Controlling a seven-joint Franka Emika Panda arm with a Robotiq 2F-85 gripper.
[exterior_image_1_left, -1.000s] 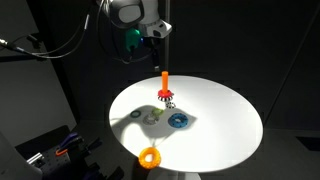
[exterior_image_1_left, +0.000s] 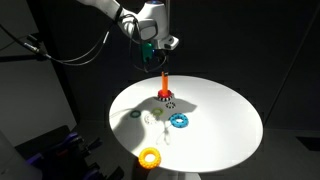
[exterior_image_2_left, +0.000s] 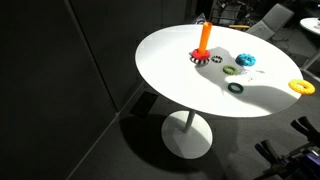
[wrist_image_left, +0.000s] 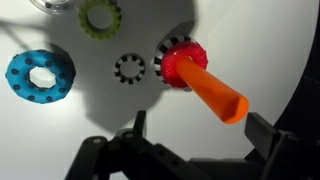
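Note:
An orange post (exterior_image_1_left: 165, 83) stands upright on the table, with a red ring (wrist_image_left: 185, 64) and a black-and-white ring (wrist_image_left: 165, 53) around its foot. Above the post, slightly to its left in exterior view 1, hangs my gripper. Its fingers (wrist_image_left: 120, 155) are spread wide and hold nothing. In the wrist view the post's tip (wrist_image_left: 235, 108) leans towards the right finger, apparently without contact. A small black-and-white ring (wrist_image_left: 129, 68), a green ring (wrist_image_left: 100, 18) and a blue dotted ring (wrist_image_left: 40, 76) lie flat beside the post.
A yellow ring (exterior_image_1_left: 150, 158) lies at the table's front edge. Near the middle are a dark green ring (exterior_image_2_left: 235, 88) and a pale ring (wrist_image_left: 55, 3), partly cut off in the wrist view. The round white table (exterior_image_1_left: 225, 115) is clear on its right side in exterior view 1.
My gripper has moved right in exterior view 1, closer to above the post. The post and rings have stayed where they were.

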